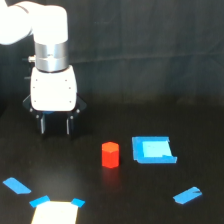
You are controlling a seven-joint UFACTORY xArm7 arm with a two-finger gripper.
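Observation:
On the black table stands a red block (110, 154), a little right of centre towards the front and clear of everything around it. My gripper (57, 126) points down from the white arm at the left, behind and to the left of the block. Its dark fingers (42, 124) are apart, with nothing visible between them. To the right of the block lies a blue-bordered square (143, 139) with a pale blue middle.
Blue tape strips lie at the front left (16, 186) and front right (187, 195). A pale square (54, 213) with blue tape at its corners is cut off by the bottom edge. Bare table surrounds the block.

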